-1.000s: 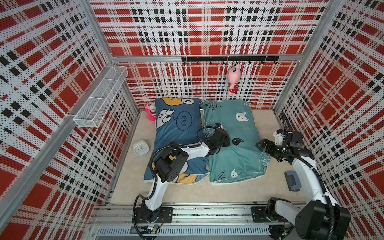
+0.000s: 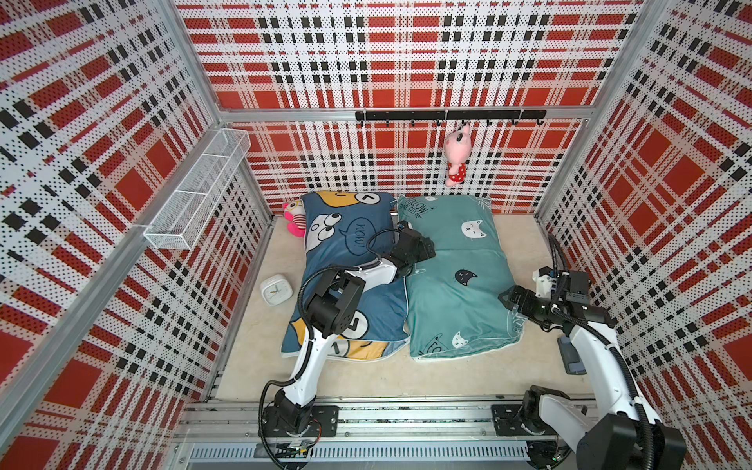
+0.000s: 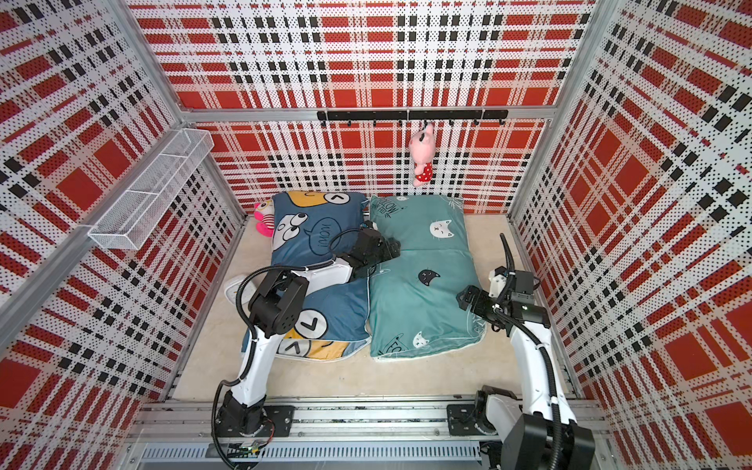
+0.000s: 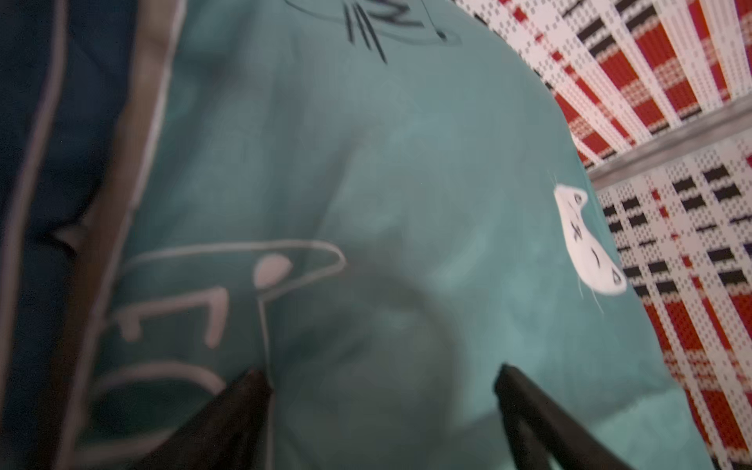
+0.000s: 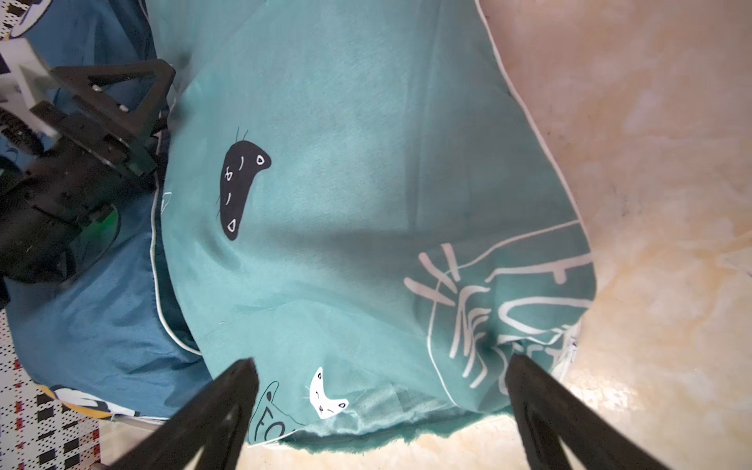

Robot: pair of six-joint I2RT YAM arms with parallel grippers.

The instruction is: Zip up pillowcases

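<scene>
Two pillowcases lie side by side: a blue one (image 2: 352,235) with cartoon eyes on the left and a teal one (image 2: 454,297) with cat faces on the right. My left gripper (image 2: 424,250) is over the teal one's upper left edge; in the left wrist view its blurred fingers stand apart above the fabric, beside the seam (image 4: 117,227) between the cases. My right gripper (image 2: 509,299) hangs open over the teal case's lower right side, where the fabric (image 5: 501,329) is bunched near the corner. I cannot make out a zipper pull.
A pink plush (image 2: 457,152) hangs on the back rail and another (image 2: 295,224) lies at the back left. A white square object (image 2: 275,290) is at the left, a dark object (image 2: 572,355) at the right. A wire basket (image 2: 196,196) is on the left wall.
My left gripper has moved back and left, away from the teal case's middle toward its upper left edge. My right gripper has shifted down a little.
</scene>
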